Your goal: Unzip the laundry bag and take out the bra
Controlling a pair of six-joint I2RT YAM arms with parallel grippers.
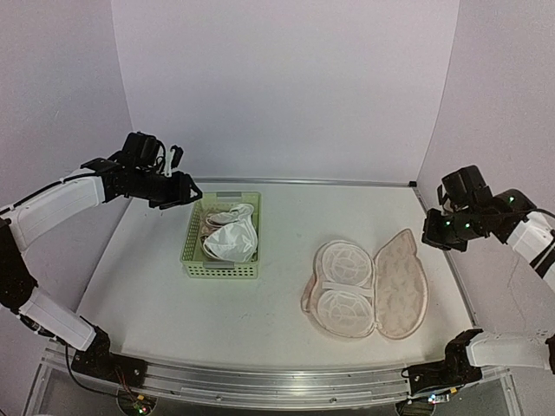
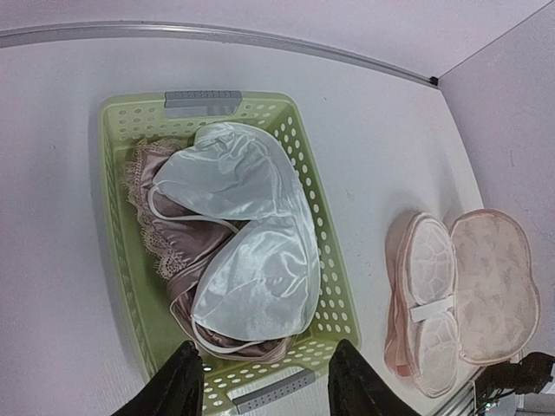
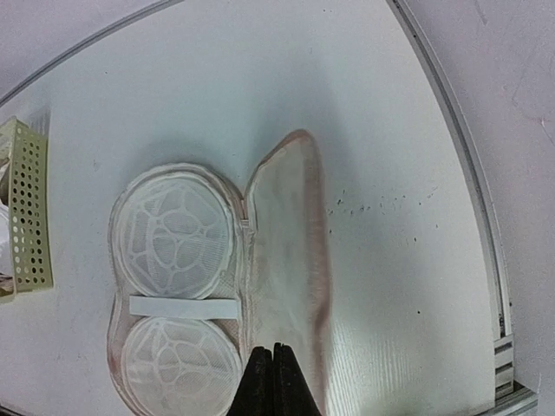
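The pale pink mesh laundry bag (image 1: 314, 322) lies opened out on the right of the table, its padded lid (image 1: 400, 290) folded out to the right. In the right wrist view the lid (image 3: 286, 260) looks narrow and tilted, its outer edge blurred. Two round mesh cups (image 3: 176, 234) with a white strap (image 3: 184, 308) across show in the other half. My right gripper (image 1: 440, 240) is above and right of the lid, shut, with nothing visible between its fingertips. Over the basket's left side, my left gripper is open and empty. A white satin bra lies in the basket.
The green perforated basket (image 1: 221, 271) stands left of centre and also holds a dusty-pink lace piece (image 2: 165, 230). Between basket and bag the table (image 1: 286, 225) is clear. Walls close in the back and both sides.
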